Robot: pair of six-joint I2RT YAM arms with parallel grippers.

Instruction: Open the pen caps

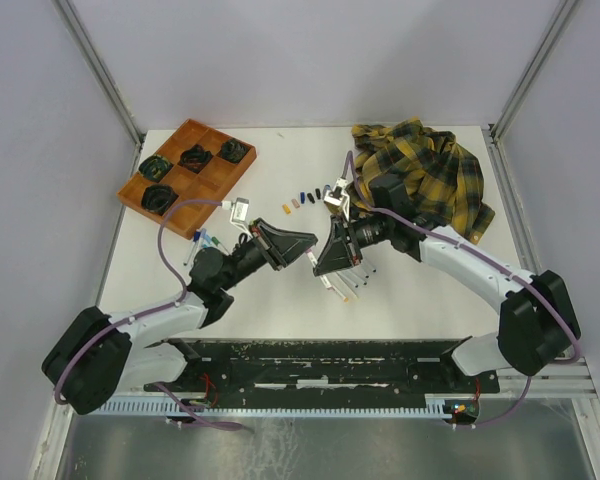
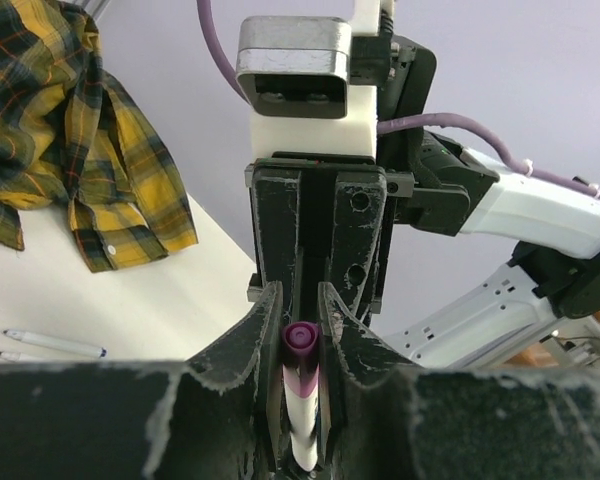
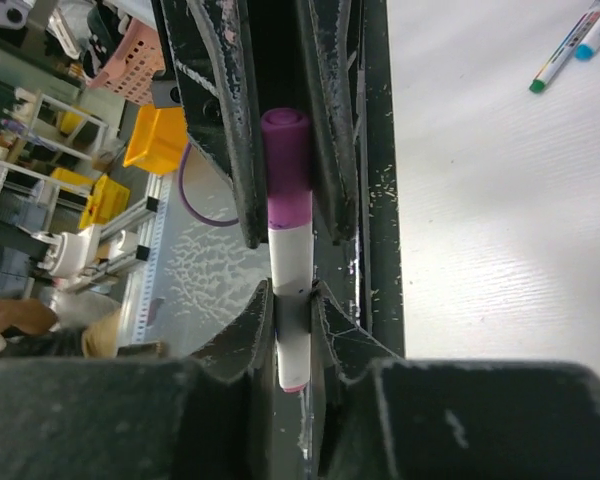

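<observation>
A white pen (image 1: 312,257) with a magenta cap (image 3: 288,165) spans the space between my two grippers, above the table. My left gripper is closed around the magenta cap end. On the white body, my right gripper has its fingertips pressed from both sides. Cap and white body (image 3: 292,262) meet without a visible gap in the right wrist view. On the table below the grippers lie several white pens (image 1: 348,284), partly covered by the right gripper. A row of small loose caps (image 1: 303,198) sits farther back.
An orange divided tray (image 1: 213,178) with dark coils stands at the back left. Several coloured markers (image 1: 202,243) lie beside the left arm. A yellow-black plaid cloth (image 1: 430,165) is heaped at the back right. The table's front middle is clear.
</observation>
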